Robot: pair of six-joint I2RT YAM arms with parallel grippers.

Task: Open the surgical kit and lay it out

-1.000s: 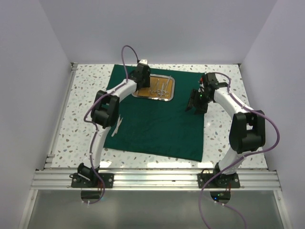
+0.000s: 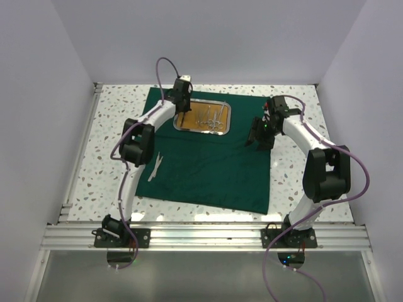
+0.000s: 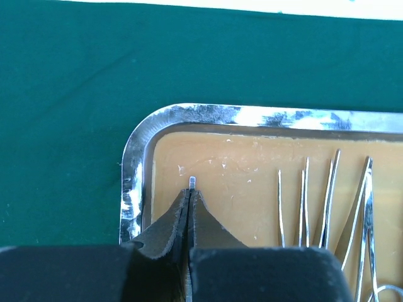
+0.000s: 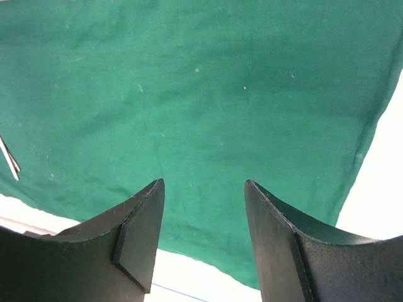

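A metal tray (image 2: 227,118) with a tan inside lies on the green cloth (image 2: 208,163) at the back. My left gripper is over the tray's left end, its fingers shut together. Just past the fingertips pokes the end of a thin silver instrument (image 3: 192,182), in line with the seam between them. Most of it is hidden, and I cannot tell whether it is gripped. To the right in the tray lie several slim instruments (image 3: 305,201) and scissors-like ones (image 2: 215,123). My right gripper hangs over the cloth's right side, open and empty.
Thin pale instruments (image 2: 155,167) lie on the cloth's left side, close to the left arm. The middle and front of the cloth are bare. Speckled tabletop (image 2: 94,163) borders the cloth, and the tray's raised rim (image 3: 131,189) runs close to the left fingers.
My left gripper has shifted left along the tray over the last second, uncovering more of the tray's left part. In the top view the right arm looks unmoved.
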